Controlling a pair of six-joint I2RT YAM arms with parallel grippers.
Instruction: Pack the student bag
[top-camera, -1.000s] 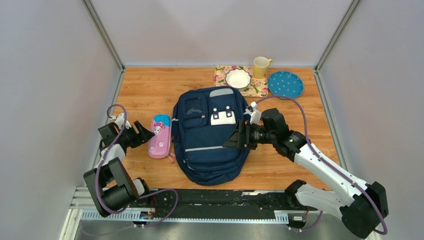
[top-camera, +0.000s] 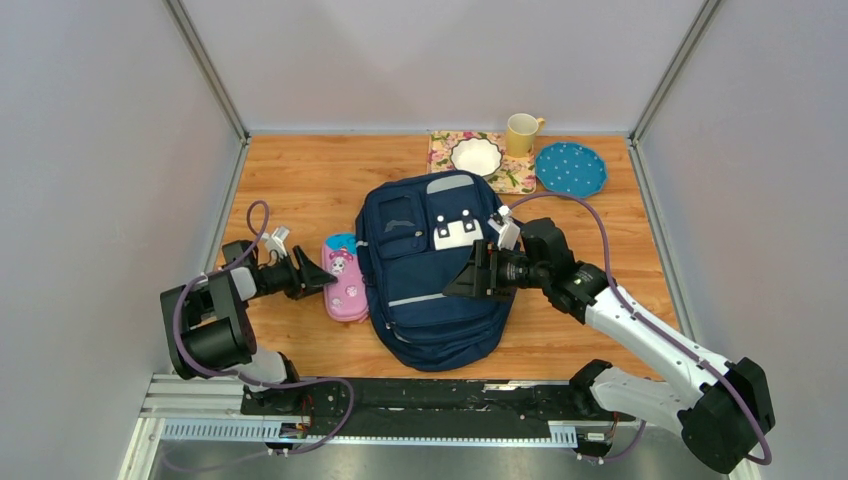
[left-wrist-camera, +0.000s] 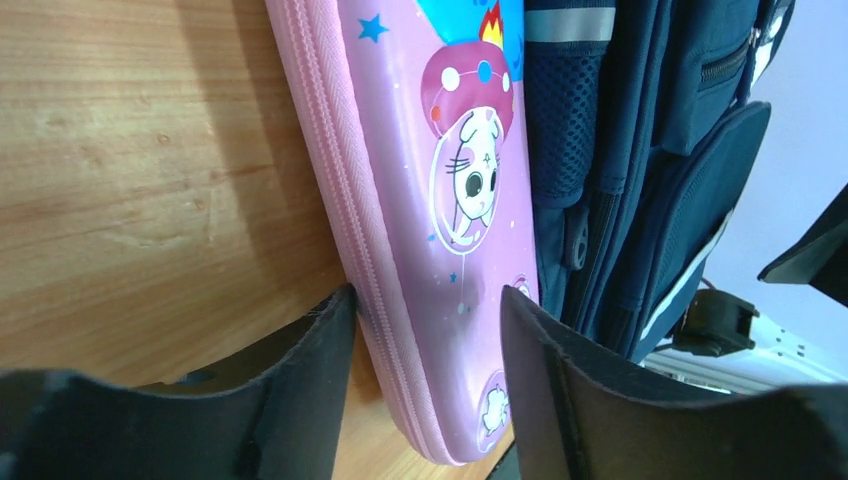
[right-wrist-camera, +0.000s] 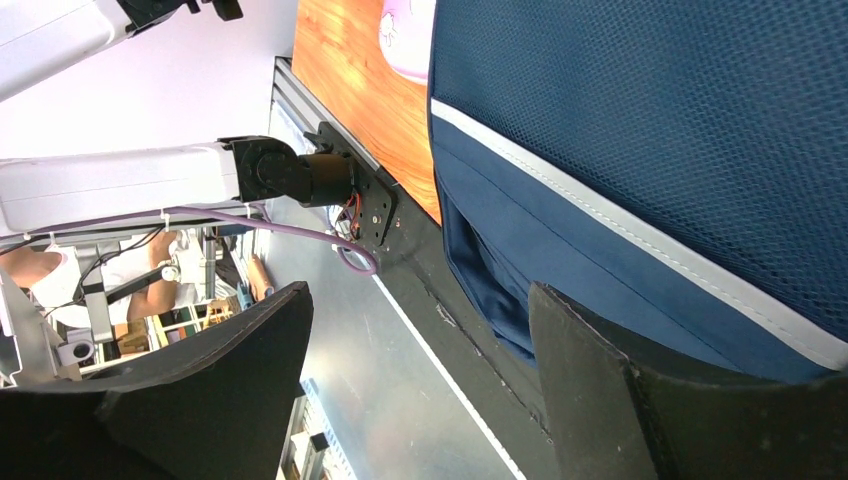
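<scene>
A pink pencil case (top-camera: 345, 285) with a cartoon print lies flat on the table, against the left side of the navy backpack (top-camera: 430, 330). At the case's left edge is my left gripper (top-camera: 325, 277). In the left wrist view this gripper stands part open, one finger by the zipped side and the other over the printed face; whether both touch cannot be told. The backpack lies closed on its back, front pockets up. Above its right side, my right gripper (top-camera: 465, 283) is open; in the right wrist view only air shows between its fingers.
Behind the backpack, a floral placemat (top-camera: 517, 180) bears a white bowl (top-camera: 476, 156) and a yellow mug (top-camera: 521, 135). A blue dotted plate (top-camera: 571, 168) lies to their right. Bare table (top-camera: 300, 180) shows at the back left.
My left gripper has moved right, and the pencil case has shifted right with it. The backpack has slid slightly right and turned a little. My right arm is nearly still.
</scene>
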